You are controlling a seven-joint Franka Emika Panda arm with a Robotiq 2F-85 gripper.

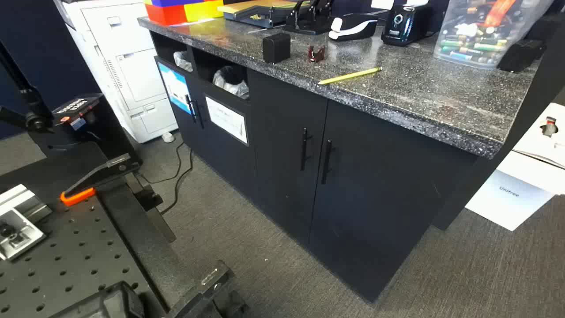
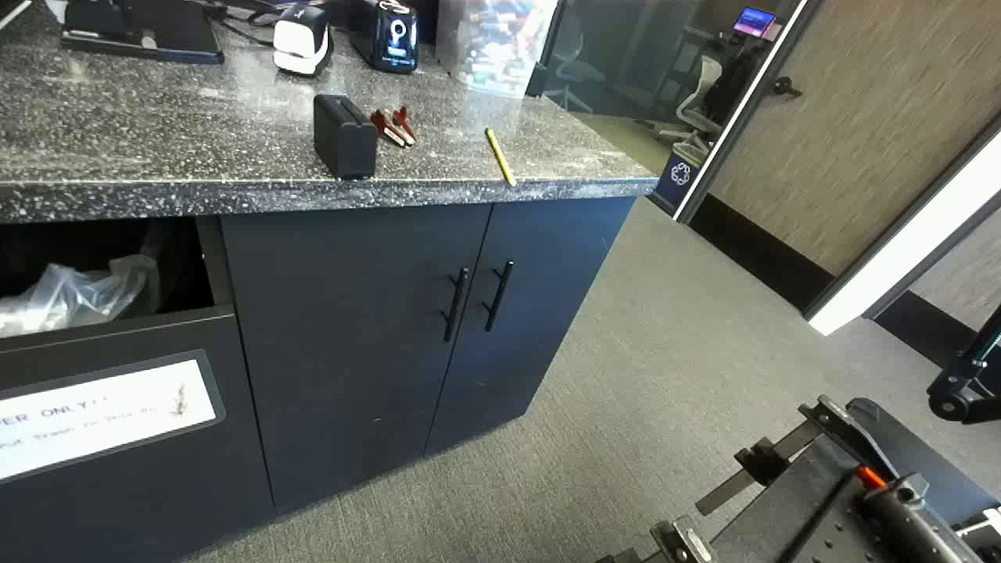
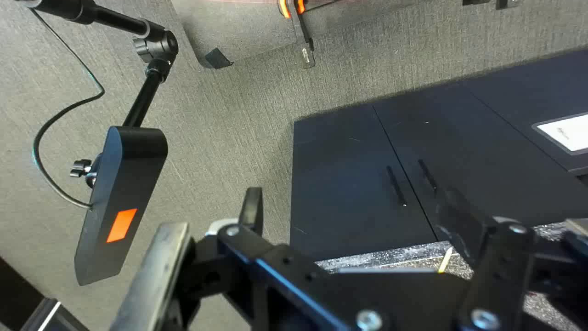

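In the wrist view my gripper stands open, its two black fingers spread wide with nothing between them. Beyond it are the dark cabinet doors and the counter's edge. On the speckled counter point(image 1: 423, 95) lies a yellow pencil point(image 1: 349, 76), close to the front edge. A small black box point(image 1: 276, 47) stands to its left, and a dark red staple remover point(image 1: 316, 53) sits between the two. The same pencil point(image 2: 499, 156), black box point(image 2: 343, 137) and staple remover point(image 2: 394, 126) appear in exterior view 2. Neither exterior view shows the gripper's fingers clearly.
A stapler point(image 1: 353, 26), a black pencil sharpener point(image 1: 405, 24) and a clear bin of batteries point(image 1: 479, 34) line the counter's back. Two cabinet handles point(image 1: 304, 149) project from the doors. A camera on an arm point(image 3: 118, 204) is left in the wrist view. Open floor separates bench and cabinet.
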